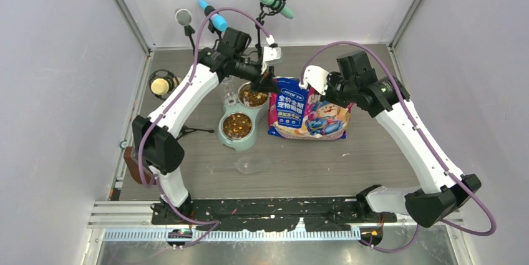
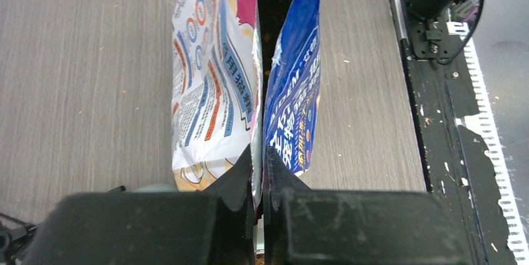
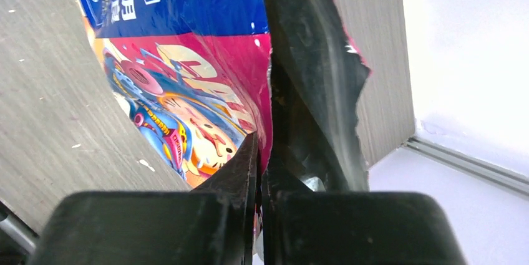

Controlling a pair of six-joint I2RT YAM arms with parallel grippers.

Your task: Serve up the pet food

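Observation:
The pet food bag, blue, pink and white, stands on the table at centre right with its mouth upward. My left gripper is shut on the bag's left edge; the thin film runs down between its fingertips. At the opposite side, my right gripper is shut with the bag's pink edge pinched in it. Between the two sides the dark inside of the bag shows. Left of the bag is a pale green double feeder, both bowls holding brown food.
A clear scoop lies on the table in front of the feeder. Clear jars stand close behind the feeder's left side. Holders with microphones line the back. The front right of the table is free.

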